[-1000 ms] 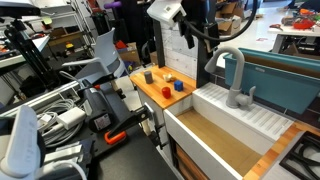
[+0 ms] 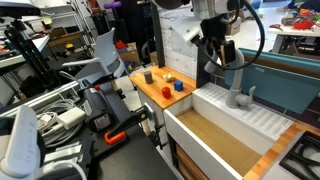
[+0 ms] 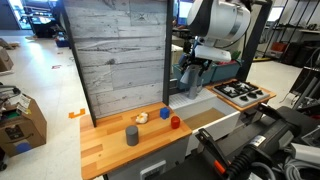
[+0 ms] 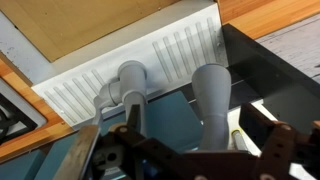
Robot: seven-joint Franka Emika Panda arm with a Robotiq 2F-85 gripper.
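Observation:
A grey faucet (image 2: 239, 85) stands at the back rim of the white sink (image 2: 206, 142). My open gripper (image 2: 219, 56) hangs just left of its upper part, pointing down, beside the spout. In the wrist view the spout end (image 4: 210, 90) lies between the dark fingers, apart from or touching them I cannot tell. The faucet's base and handle (image 4: 131, 78) show left of the spout there. In exterior view 2 the gripper (image 3: 202, 72) is over the faucet area (image 3: 190, 82), partly covering it.
On the wooden counter (image 3: 112, 145) stand a grey cup (image 3: 132, 135), a red cup (image 3: 175, 122), a blue block (image 3: 164, 113) and a small yellow-and-white item (image 3: 143, 118). A stove (image 2: 302, 155) is right of the sink. The sink basin is empty.
The arm has moved right and slightly down, bringing the gripper from left of the faucet to close beside its spout. The faucet and counter items look unmoved.

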